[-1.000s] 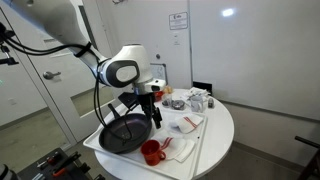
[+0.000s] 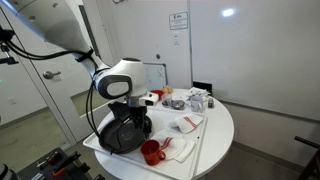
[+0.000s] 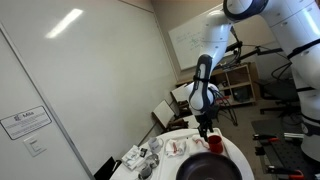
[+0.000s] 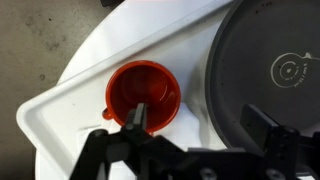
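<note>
A red mug (image 2: 152, 153) stands on the white tray (image 2: 196, 158) beside a large dark pan (image 2: 118, 137). From above, the wrist view shows the mug (image 4: 120, 90) empty, its handle toward the lower left, with the pan (image 4: 242, 75) to its right. My gripper is open, its dark fingers spread wide along the lower edge of that view. One finger (image 4: 137, 125) overlaps the mug's near rim in the picture; the other lies over the pan. The pan's rim and part of the white tray show between them. Exterior view 1 places the gripper (image 2: 143, 105) above the pan's far right side.
White cloths with red stripes (image 2: 180, 149) lie right of the mug, and another cloth (image 2: 186, 124) lies farther back. Metal pots and glass jars (image 2: 198, 103) crowd the table's back. The round table's right side (image 2: 222, 128) is bare.
The arm has come down over the past second, bringing the gripper lower over the pan's far side. Mug, pan and cloths have stayed in place.
</note>
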